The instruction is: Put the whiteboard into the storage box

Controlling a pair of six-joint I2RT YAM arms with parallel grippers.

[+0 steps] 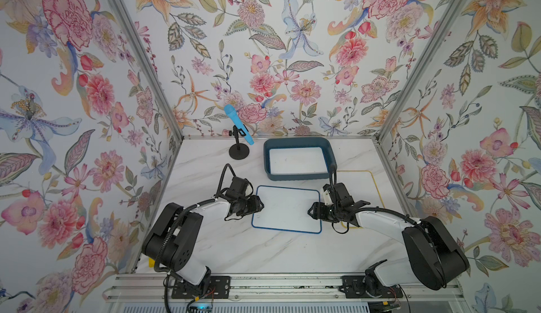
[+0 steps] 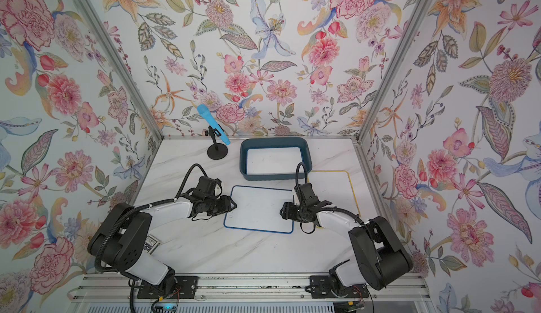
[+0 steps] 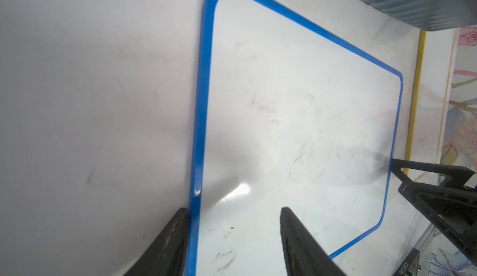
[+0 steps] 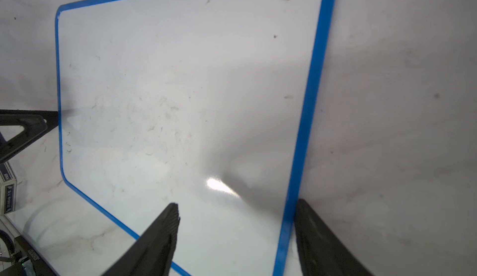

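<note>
The blue-rimmed whiteboard [image 1: 284,211] lies flat on the table in front of the dark teal storage box [image 1: 298,176], which holds a white surface. My left gripper is open over the board's left end, one finger at the blue edge, as seen in the left wrist view. At the opposite end, my right gripper also stands open, a finger against the blue rim in the right wrist view. Whether either finger reaches under the edge cannot be told.
A blue microphone [image 1: 236,121] on a black stand [image 1: 239,151] is at the back left. A yellow-rimmed board [image 1: 372,189] lies at the right, partly under my right arm.
</note>
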